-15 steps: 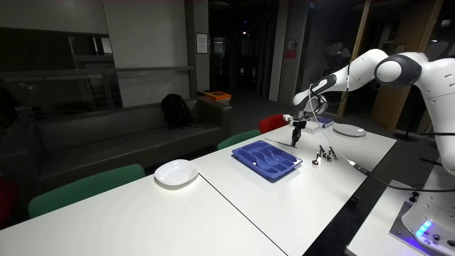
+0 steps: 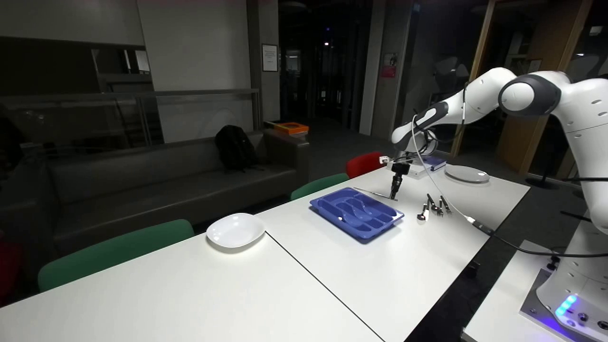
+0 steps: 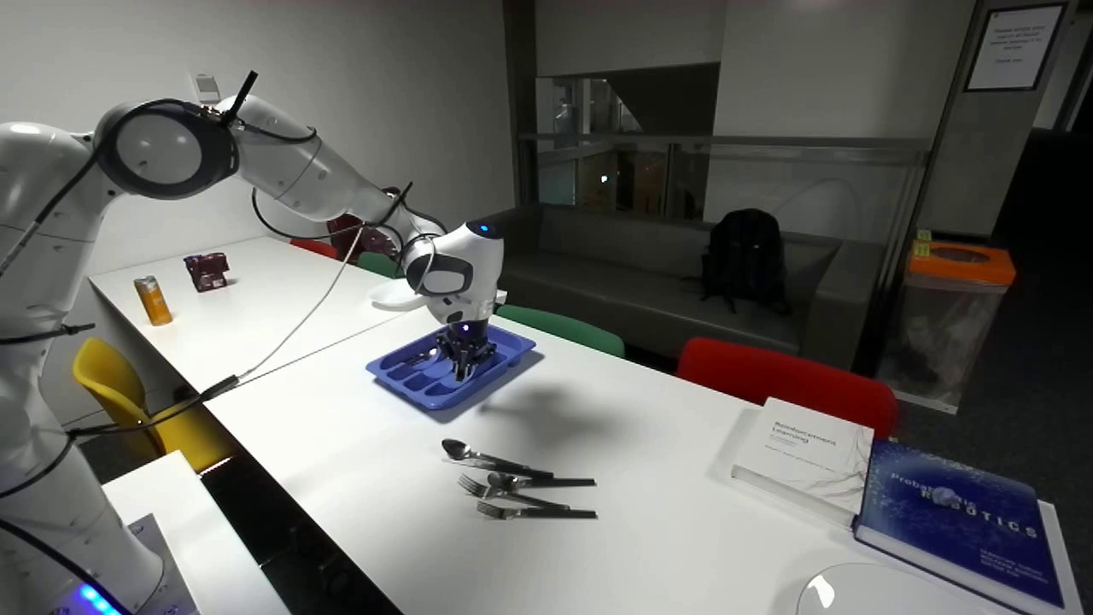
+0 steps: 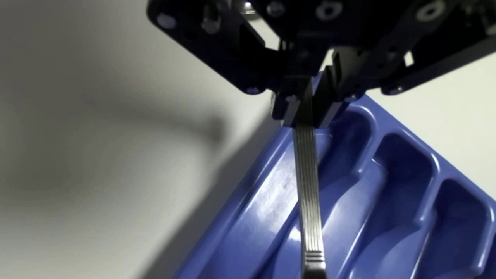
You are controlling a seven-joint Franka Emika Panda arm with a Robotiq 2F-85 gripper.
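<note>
Pinched in my gripper is the ridged handle of a metal utensil (image 4: 307, 195), which runs down out of the wrist view, so its far end is hidden there. In exterior view 1 the utensil (image 2: 370, 193) shows as a thin, long piece reaching left from the fingertips, past the far side of the blue cutlery tray (image 2: 365, 234). From above, the wrist view has it crossing over the tray's compartments (image 4: 404, 153). Exterior view 2 shows some cutlery (image 3: 417, 359) lying in the tray.
Several dark-handled spoons and forks (image 3: 517, 482) lie on the table in front of the tray. Two books (image 3: 804, 456) and a grey plate (image 2: 466, 174) are at one end; a white bowl (image 2: 235, 231) sits beyond the table seam. Table around the tray is mostly clear.
In exterior view 1 my gripper and the held utensil are slightly lower than before. The tray and loose cutlery have stayed put.
</note>
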